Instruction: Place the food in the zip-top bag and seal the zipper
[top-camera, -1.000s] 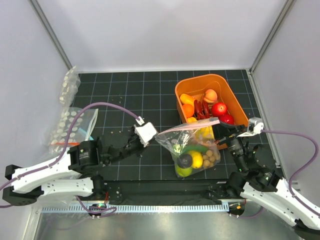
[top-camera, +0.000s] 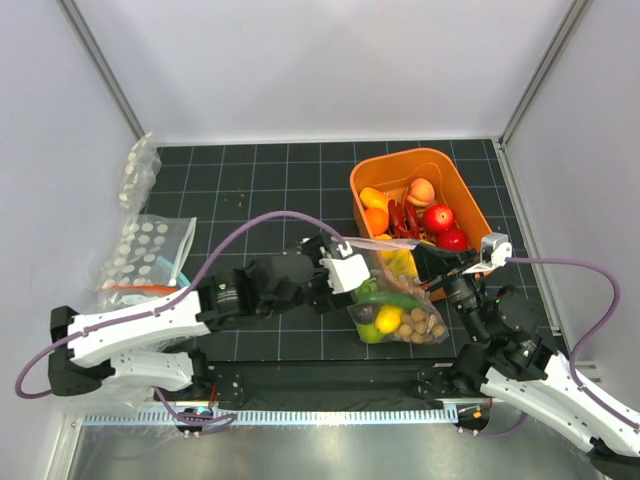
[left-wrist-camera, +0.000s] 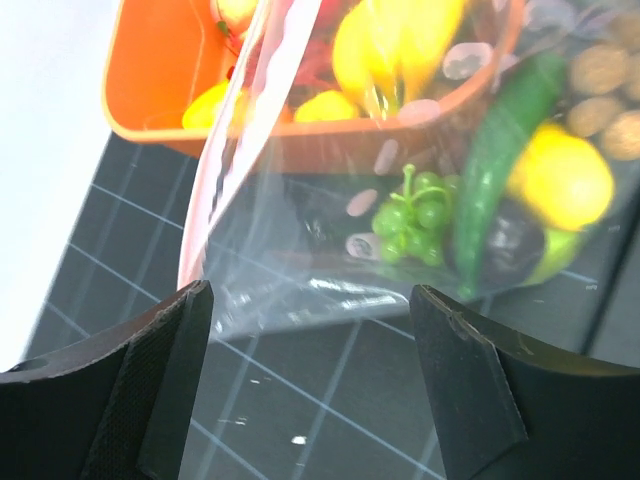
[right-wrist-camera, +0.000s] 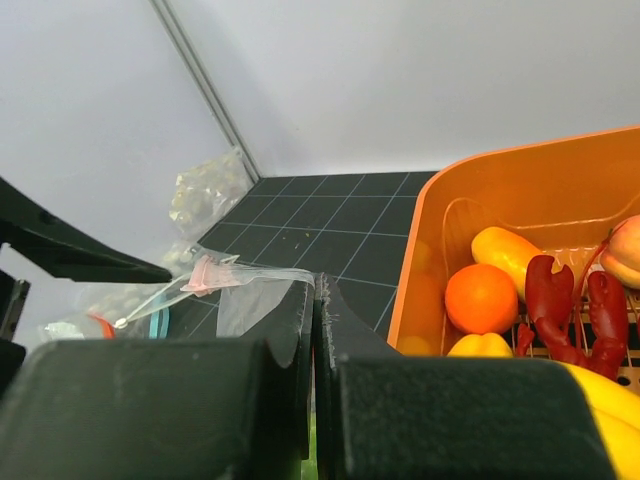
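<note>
The clear zip top bag (top-camera: 400, 340) hangs filled at the table's middle right; a green cucumber (left-wrist-camera: 505, 150), green grapes (left-wrist-camera: 412, 215), a yellow lemon (left-wrist-camera: 565, 185), a dark round item (left-wrist-camera: 512, 245) and several brown round pieces (top-camera: 418, 322) show through it. My right gripper is shut on the bag's top edge, a thin film running left from its fingertips. My left gripper stands open, its fingers spread, with the bag's free corner and pale zipper strip (left-wrist-camera: 245, 140) just ahead. No grip on the bag shows there.
An orange basket (top-camera: 357, 190) behind the bag holds more food, including an orange (right-wrist-camera: 481, 299), a red lobster (right-wrist-camera: 550, 305) and tomatoes (top-camera: 440, 218). More clear bags (top-camera: 135, 245) lie at the far left. Dark tiled table (top-camera: 270, 180) is bare at back left.
My left gripper has moved right, over the bag's left side. The bag's left end was stretched out toward it before and now sits farther right. The right arm has barely shifted.
</note>
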